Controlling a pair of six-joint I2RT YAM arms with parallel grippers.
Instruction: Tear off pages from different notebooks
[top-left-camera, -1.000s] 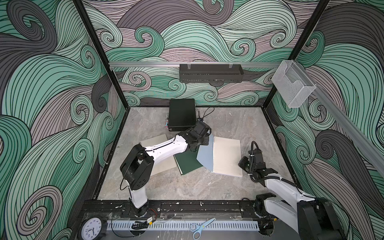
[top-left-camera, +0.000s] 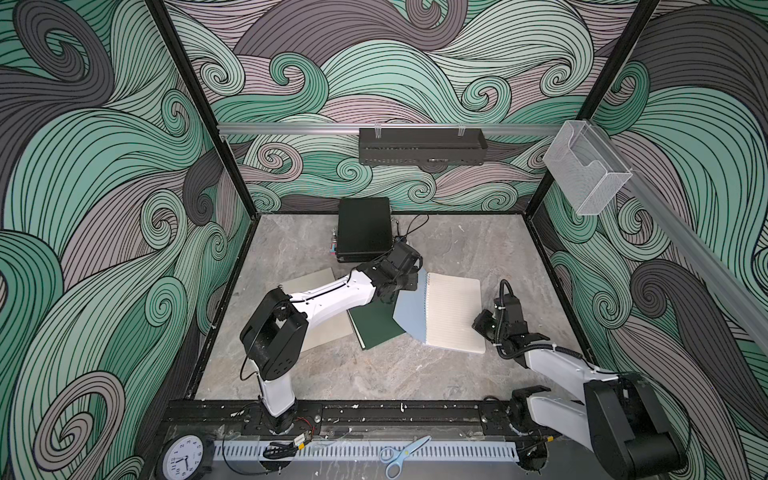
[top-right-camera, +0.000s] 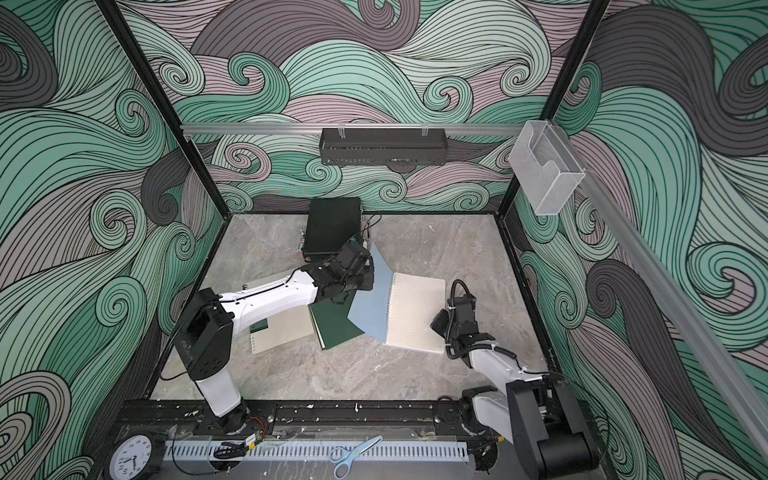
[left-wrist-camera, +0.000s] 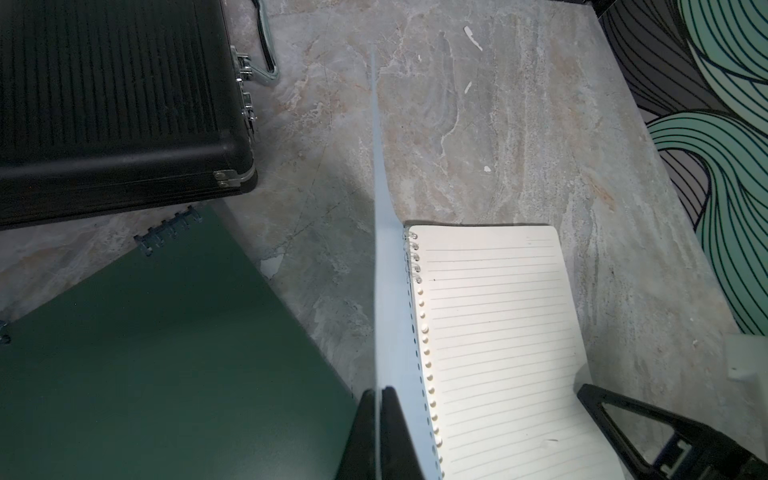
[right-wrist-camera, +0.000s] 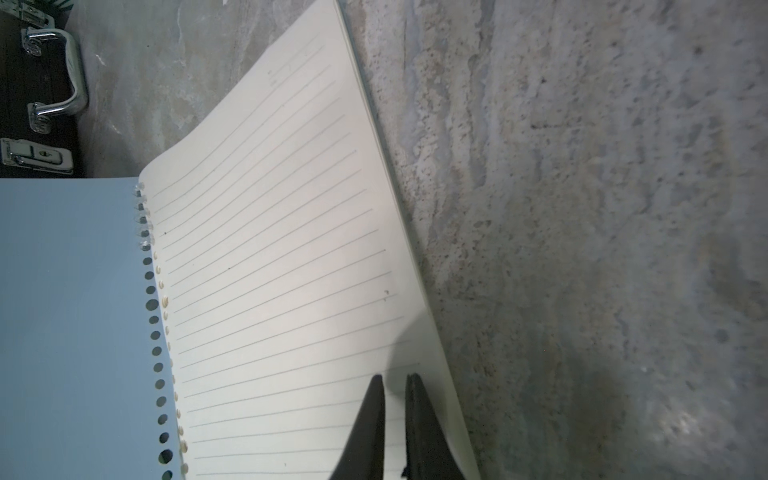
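Note:
An open spiral notebook (top-left-camera: 453, 312) lies on the right half of the table, its lined white page (right-wrist-camera: 280, 280) facing up. Its light blue cover (top-right-camera: 369, 296) stands raised on the left side. In the left wrist view my left gripper is shut on that cover, whose thin edge runs between the fingers. At the page's right border, my right gripper is nearly closed, with paper between its narrow fingers; how many sheets, I cannot tell. A dark green notebook (left-wrist-camera: 176, 344) lies left of it, partly under my left arm. Another notebook with cream pages (top-right-camera: 280, 332) is farther left.
A black case (top-left-camera: 364, 228) stands at the back, with a cable beside it. Scissors (top-left-camera: 404, 456) lie outside the table's front edge. The table (top-left-camera: 504, 248) is bare behind the open notebook and in front.
My right gripper has shifted slightly left, onto the edge of the lined page, and its arm has swung a little. The left arm and the blue cover have not moved.

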